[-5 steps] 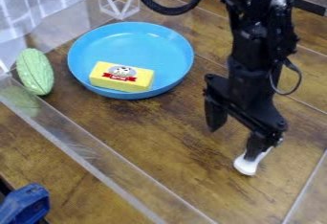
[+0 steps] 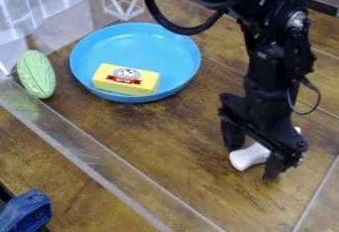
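My black gripper [image 2: 260,145] is down at the wooden table on the right, open, its fingers around a small white object [image 2: 247,157] that is partly hidden behind them. Whether the fingers touch it I cannot tell.
A blue plate [image 2: 169,43] at the upper left holds a yellow box [image 2: 126,77]. A green corn-like vegetable [image 2: 36,74] lies at the left edge, and a blue object [image 2: 24,212] at the bottom left. The middle and lower table [image 2: 146,167] is otherwise clear.
The gripper has moved down over the white object. That object now lies at a different angle, its visible end farther up and to the left.
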